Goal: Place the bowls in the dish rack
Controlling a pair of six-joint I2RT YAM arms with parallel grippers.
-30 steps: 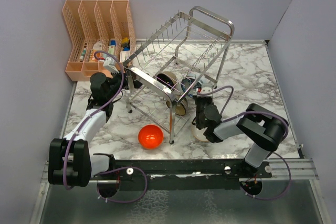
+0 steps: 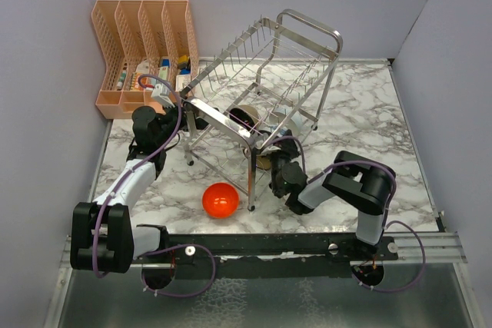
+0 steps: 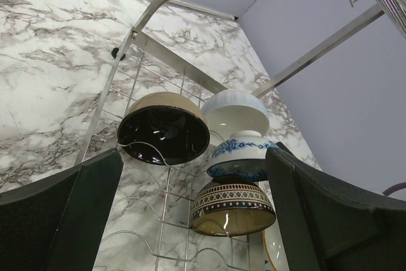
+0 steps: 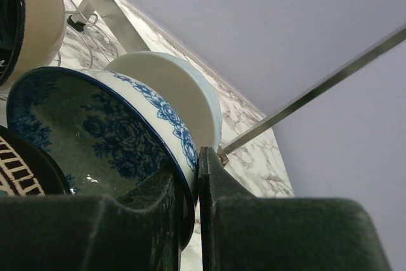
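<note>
My right gripper is shut on the rim of a blue floral bowl [image 4: 101, 138], tilted among the bowls in the rack's lower level. Behind it sit a white bowl and a tan-and-black bowl [image 3: 162, 131]; a patterned bowl [image 3: 231, 211] is below it in the left wrist view. The dish rack [image 2: 253, 182] stands mid-table. My left gripper is open at the rack's left side, nothing between its fingers. An orange bowl [image 2: 221, 200] lies on the table in front of the rack.
A divided peach organizer [image 2: 115, 44] with small items stands at the back left. The marble table [image 2: 369, 113] is clear at the right back. Walls border both sides.
My right arm has moved leftward and toward the front, under the rack's front corner, along with the blue floral bowl. The left arm has not moved.
</note>
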